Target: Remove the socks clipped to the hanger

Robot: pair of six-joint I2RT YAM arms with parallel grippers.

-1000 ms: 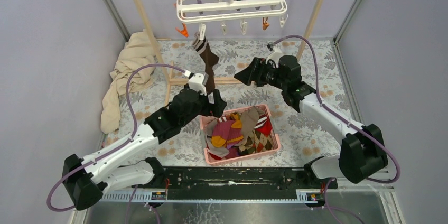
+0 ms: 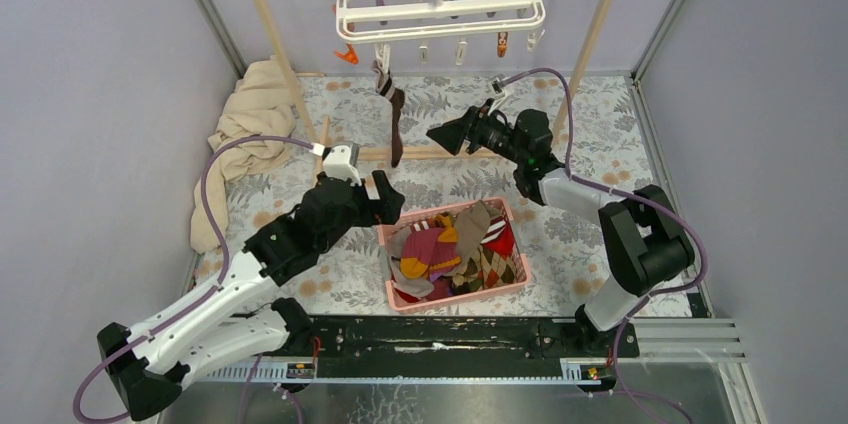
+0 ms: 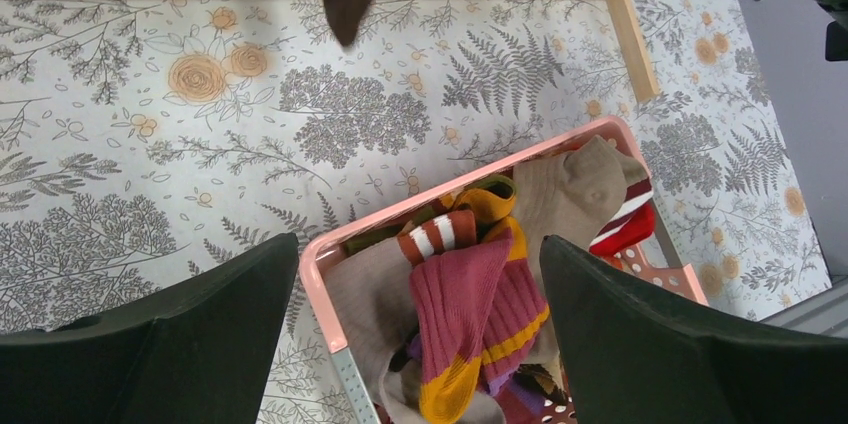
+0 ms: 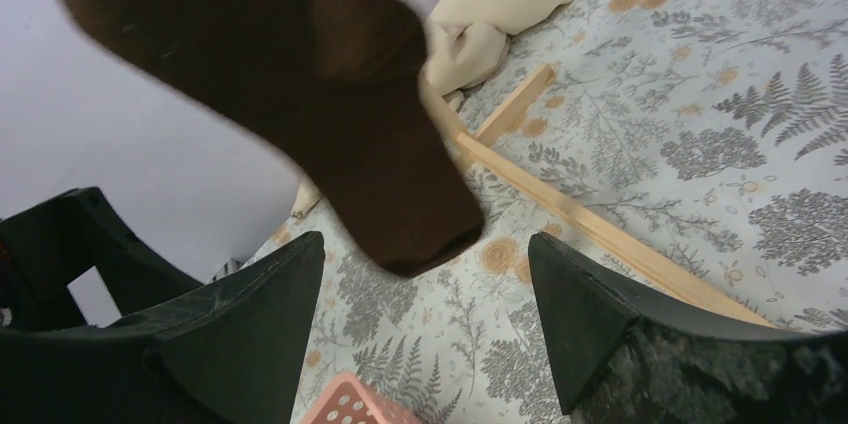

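Note:
A white clip hanger (image 2: 440, 6) hangs from the rail. From its front-left clip dangles a long dark brown sock (image 2: 396, 124) with a light striped cuff, a large blurred shape (image 4: 320, 104) in the right wrist view. My left gripper (image 2: 385, 199) stands open, empty, below and left of the sock, facing the pink basket (image 3: 316, 284) of mixed socks. My right gripper (image 2: 450, 136) is at the sock's right, its fingers apart with nothing between them, level with the sock's lower part.
A cream cloth (image 2: 245, 154) lies at the left. Wooden stand bars (image 4: 620, 244) cross the patterned floor behind the basket. The walls (image 2: 770, 144) close in both sides; the floor right of the basket is clear.
My left gripper has drawn back to the lower left. My right gripper has moved left, toward the sock. The sock has swung and now appears narrower.

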